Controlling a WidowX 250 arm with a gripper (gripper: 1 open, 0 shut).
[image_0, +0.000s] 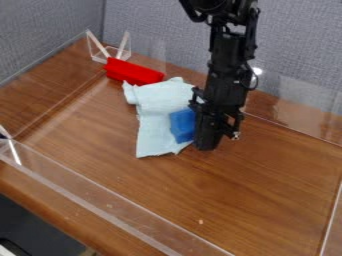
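Observation:
A white cloth lies crumpled on the wooden table, with a blue block on its right part. My black gripper is down at the block's right side, hiding part of it. Its fingers are dark and overlap, so whether anything is between them is hard to see.
A red object lies at the back left, beside a clear plastic piece near the corner. Clear barriers edge the table in front of grey padded walls. The front and right of the table are open.

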